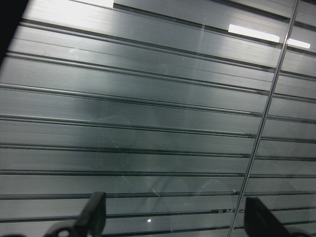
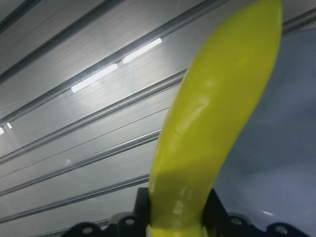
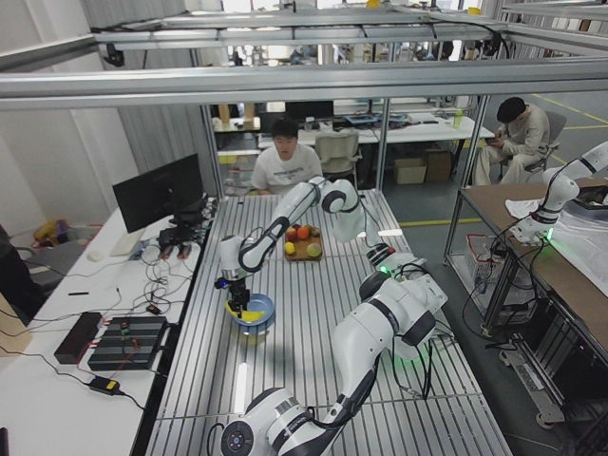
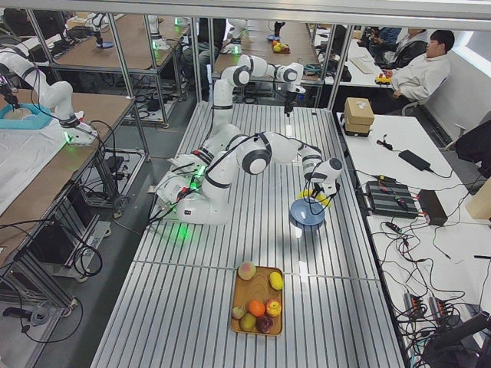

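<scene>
A yellow banana (image 2: 212, 113) is gripped by my right gripper, which is shut on it near its end, low over the blue plate (image 2: 261, 163) (image 4: 307, 216). In the camera left view the banana (image 3: 249, 314) lies over the plate's near-left part; whether it touches the plate I cannot tell. My left gripper shows only bare slatted table below it in the left wrist view, its fingers apart with nothing between them.
A wooden tray (image 4: 242, 299) of several fruits stands on the slatted table (image 4: 176, 322), apart from the plate. The table round them is mostly clear. A side desk (image 3: 47, 380) with electronics and cables runs along one edge.
</scene>
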